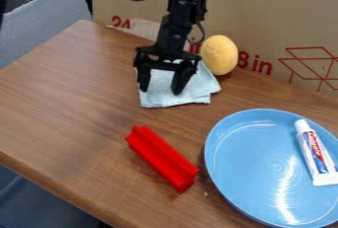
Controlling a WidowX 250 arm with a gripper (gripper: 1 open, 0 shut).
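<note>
My black gripper point(164, 74) is down on a folded pale blue cloth point(191, 94) at the back of the wooden table, its two fingers apart over the cloth. Whether any fabric is caught between them is hard to tell. A yellow oval object point(220, 53) sits just behind the cloth to the right, partly behind the arm.
A red bar-shaped object point(162, 159) lies front centre. A blue plate point(251, 173) at the right holds a toothpaste tube point(315, 153). A cardboard box point(284, 35) stands behind the table. The table's left part point(66, 104) is clear.
</note>
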